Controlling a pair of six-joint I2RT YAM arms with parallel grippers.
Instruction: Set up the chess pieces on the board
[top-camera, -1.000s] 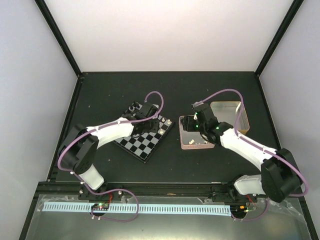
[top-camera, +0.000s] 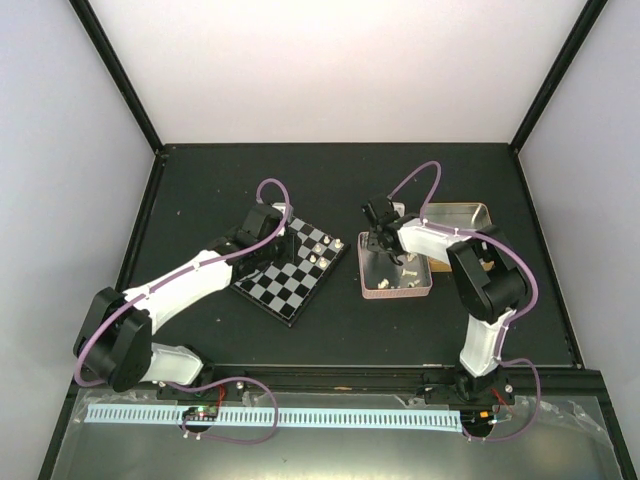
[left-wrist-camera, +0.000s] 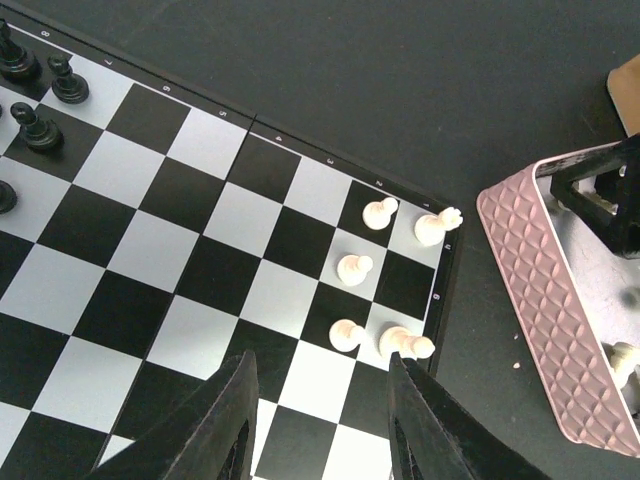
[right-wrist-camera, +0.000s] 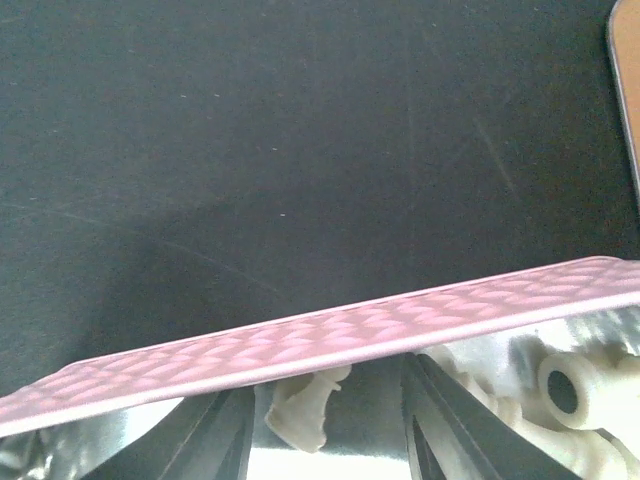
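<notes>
On the chessboard (left-wrist-camera: 240, 220), several white pieces stand upright at one corner, among them a white rook (left-wrist-camera: 435, 227) on the corner square and a white pawn (left-wrist-camera: 379, 213) beside it. Black pieces (left-wrist-camera: 70, 82) stand toward the opposite side. My left gripper is open above the board, with nothing between its fingers. Over in the pink tray (right-wrist-camera: 300, 345), my right gripper is open at the tray wall. A small white knight (right-wrist-camera: 300, 415) lies on its side between its fingers, neither finger clearly touching it. More white pieces (right-wrist-camera: 600, 390) lie to the right.
The pink tray's wall rises close in front of my right gripper's fingertips. A second, tan-rimmed tray (top-camera: 483, 212) stands right of the pink one, partly under the right arm. Bare black table (top-camera: 250, 170) lies behind the board and trays.
My left gripper has drawn back left from the white pieces over the board. The right gripper has reached down into the pink tray, around the lying knight, staying open.
</notes>
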